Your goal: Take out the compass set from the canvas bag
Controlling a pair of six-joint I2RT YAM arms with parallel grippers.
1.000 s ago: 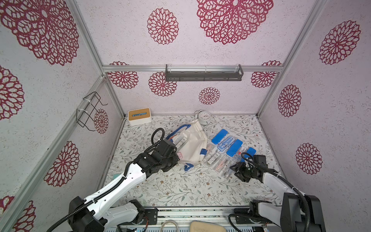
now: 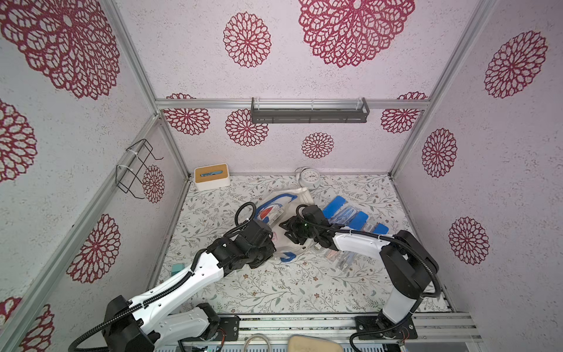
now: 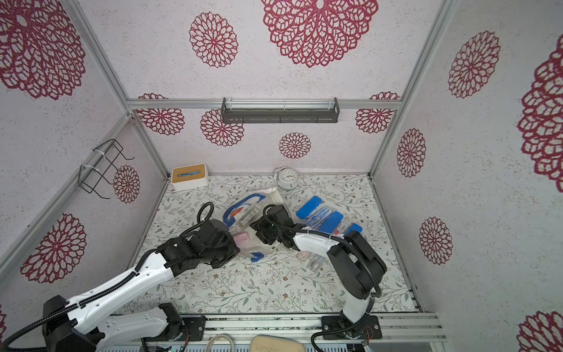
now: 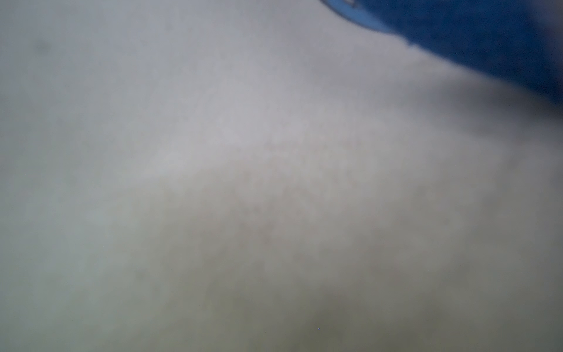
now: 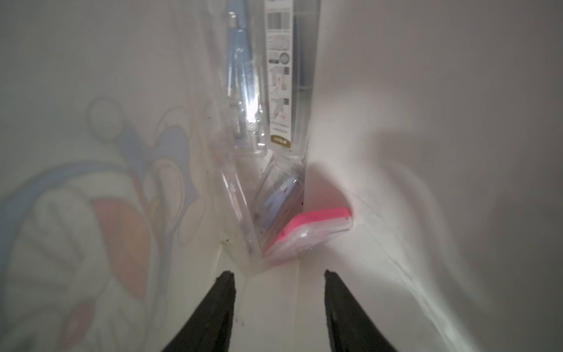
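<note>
The canvas bag (image 2: 281, 196) lies open mid-table. In the right wrist view, clear cases with blue compass sets (image 5: 246, 76) lie inside it, with a smaller case (image 5: 275, 193) and a pink-edged item (image 5: 313, 223) below. My right gripper hovers over the opening, fingers apart, nothing between them. My left gripper (image 2: 264, 249) is at the bag's near-left side; its fingers are hidden, and the left wrist view shows only blurred cloth and blue (image 4: 481, 41).
Blue and clear cases (image 2: 333, 205) lie in rows right of the bag. A white clock (image 2: 310, 177) and a tray (image 2: 211, 182) stand at the back. The near table is clear.
My right gripper has swung from the cases at the right up and left over the bag. The left arm has shifted only slightly.
</note>
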